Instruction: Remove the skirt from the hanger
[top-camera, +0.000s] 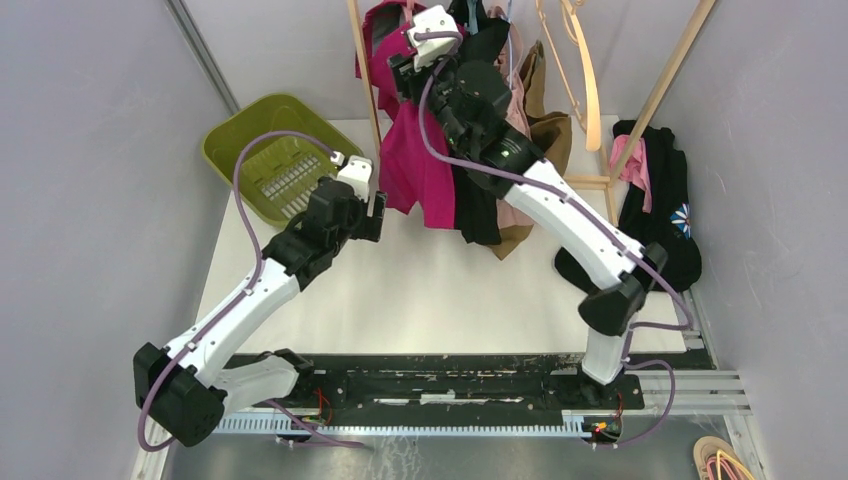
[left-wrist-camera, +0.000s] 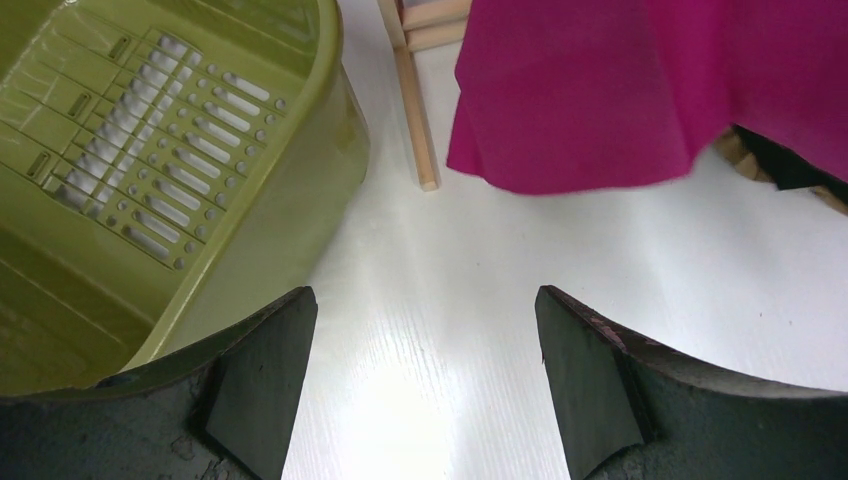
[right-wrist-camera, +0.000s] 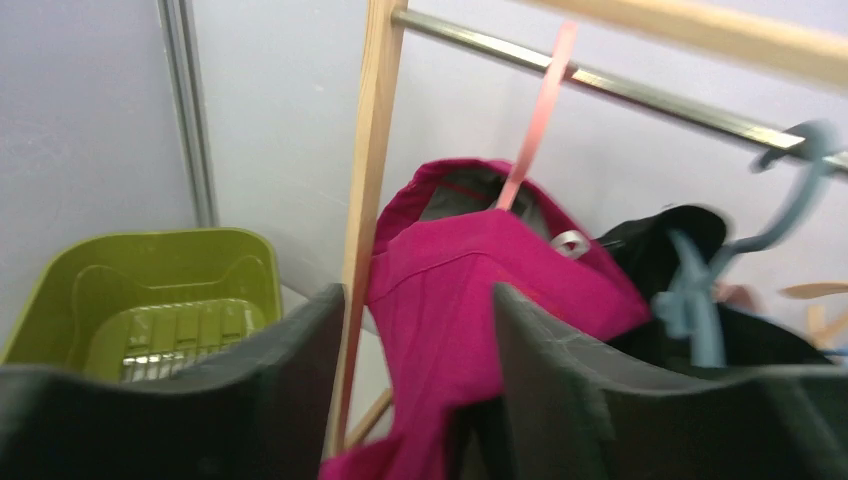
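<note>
A magenta garment hangs on the rack from a pink hanger, beside dark, pink and brown garments; which is the skirt I cannot tell. My right gripper is high at the rack, its blurred fingers part open in front of the magenta cloth, which shows between them in the right wrist view; whether they touch it is unclear. My left gripper stands open with nothing between its fingers, low beside the garment's hem, as the left wrist view also shows.
A green basket stands at the back left. A black garment with pink cloth lies at the right under the wooden rack. The front middle of the white table is clear.
</note>
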